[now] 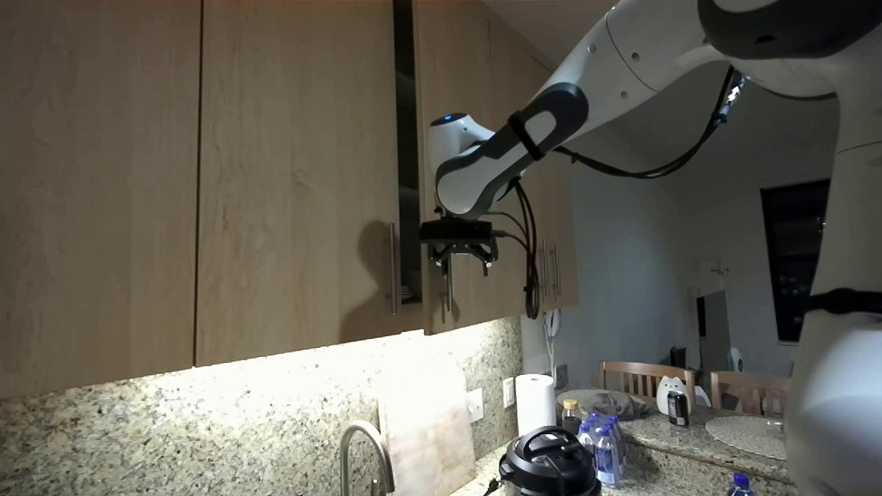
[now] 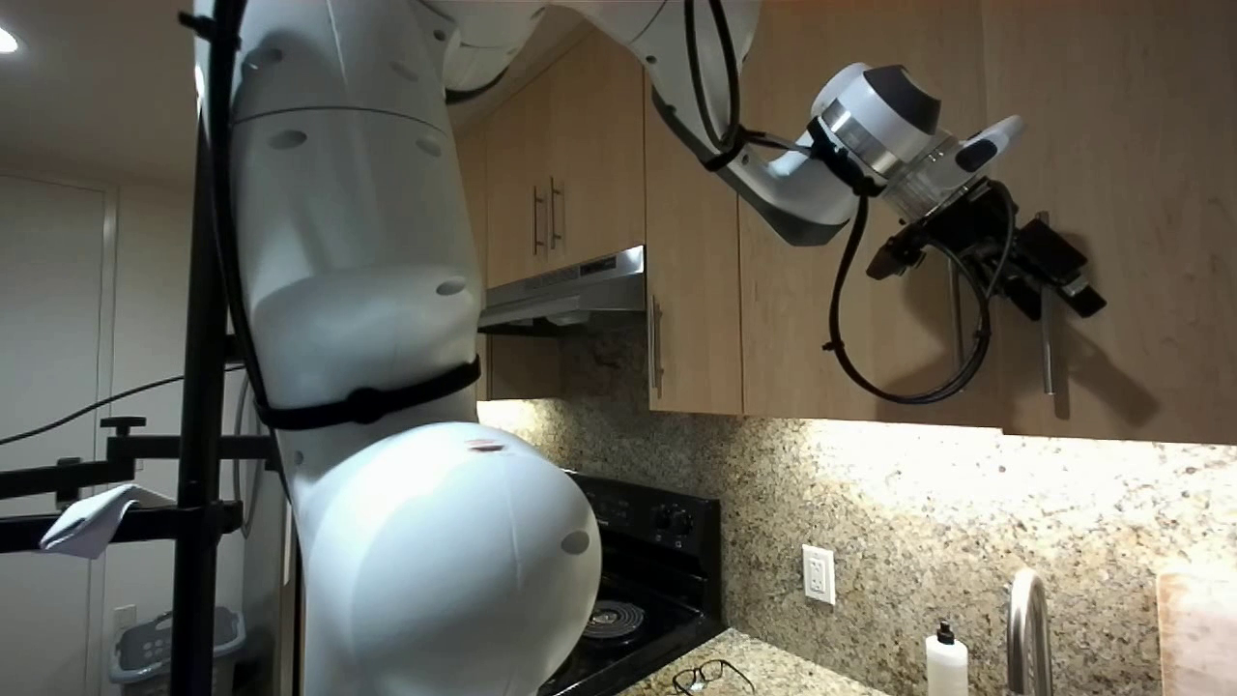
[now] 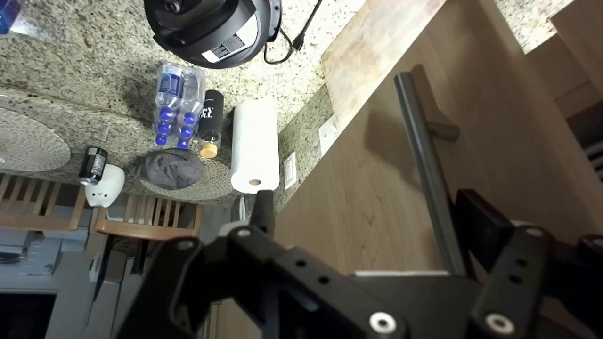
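A pale wood cabinet door (image 1: 471, 165) stands ajar, with a dark gap along its left edge. Its slim metal bar handle (image 3: 421, 147) runs down between my gripper's fingers in the wrist view, close against the right-hand finger (image 3: 480, 220). My gripper is open; the left-hand finger (image 3: 263, 212) stands well apart from the bar. In exterior view 1 the gripper (image 1: 466, 268) hangs in front of the door at the upper part of the handle (image 1: 448, 289). Exterior view 2 hides the fingertips behind the wrist hardware.
Left of the gap is a closed neighbouring door (image 1: 298, 165) with its own handle (image 1: 393, 269). Below are a tap (image 1: 364, 446), a black-lidded cooker (image 1: 550, 463), a paper towel roll (image 1: 535, 404) and water bottles (image 1: 608, 455). More cabinet lies right of the gripper, with another door and its handles.
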